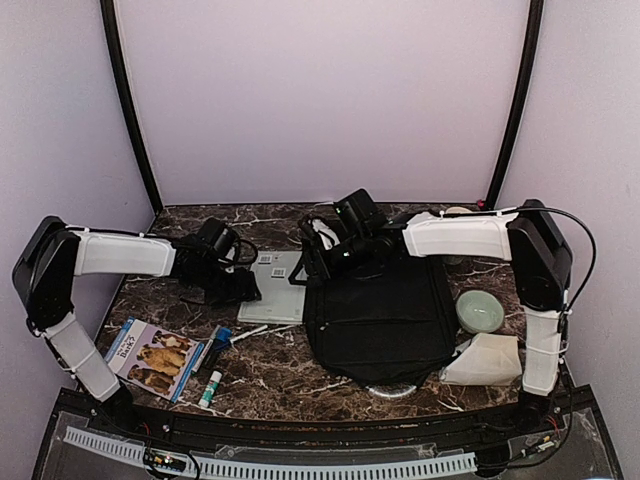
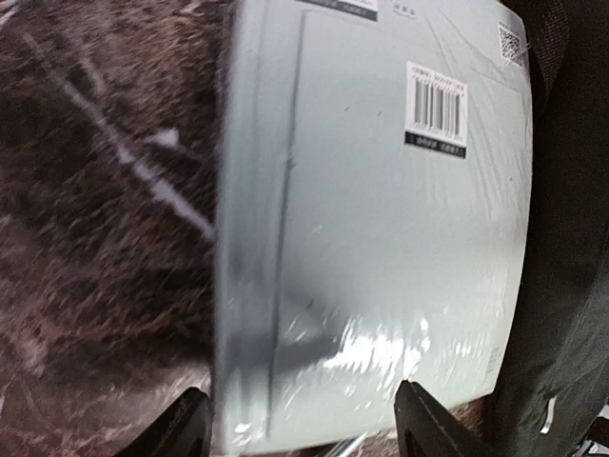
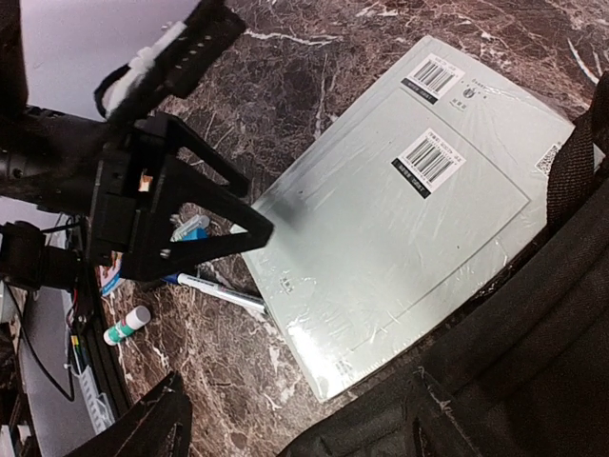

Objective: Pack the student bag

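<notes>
A pale grey, wrapped book with barcode labels lies on the marbled table, just left of the black bag. More of the book shows in the right wrist view, its right side close to the bag's strap. My left gripper is at the book's left edge; its fingers stand apart, with the book's lower corner showing between them in the left wrist view. Above the book's right side and the bag's edge, my right gripper is open, nothing seen between its fingers.
A dog picture book, a blue item, a glue stick and a pen lie at the front left. To the bag's right are a green bowl and a white packet. The front middle is bare.
</notes>
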